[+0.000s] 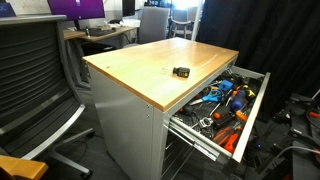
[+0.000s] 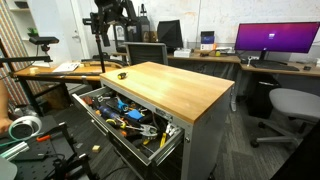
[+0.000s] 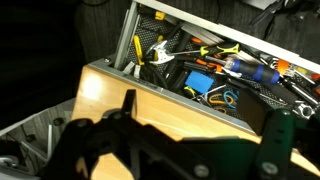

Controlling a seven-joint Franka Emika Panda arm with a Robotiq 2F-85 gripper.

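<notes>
My gripper stands open over the cabinet, seen from above in the wrist view, with nothing between its fingers. Beneath it the wooden top (image 3: 175,118) meets a pulled-out drawer (image 2: 150,153) full of tools. Among these are a blue piece (image 3: 198,81), blue-handled scissors (image 3: 231,98), a yellow-handled tool (image 3: 222,49) and a blue cylinder (image 3: 266,74). A small black object (image 1: 181,72) rests on the wooden top near its drawer-side edge. High above the cabinet in exterior view 2 is the dark arm (image 2: 112,18).
An office chair (image 1: 40,85) stands beside the cabinet. Desks with a monitor (image 2: 277,38) line the back. Most of the wooden top (image 2: 180,85) is clear. The drawer's raised front wall (image 1: 250,118) borders the tools.
</notes>
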